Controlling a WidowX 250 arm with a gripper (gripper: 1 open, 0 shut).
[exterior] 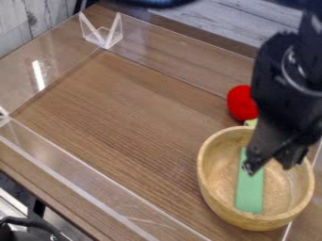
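A wooden bowl [217, 196] sits at the lower right of the camera view with a green block [248, 193] inside it. My gripper [269, 141], large and dark, hangs over the bowl's back part from the upper right, hiding part of it. Whether it is open or shut is unclear. A red object [239, 102] lies behind the bowl, partly behind the gripper, with a small pale green piece just below it.
The wooden table [113, 132] is clear across the middle and left. A clear plastic V-shaped piece [102, 31] stands at the back left. Dark cables run along the lower left edge.
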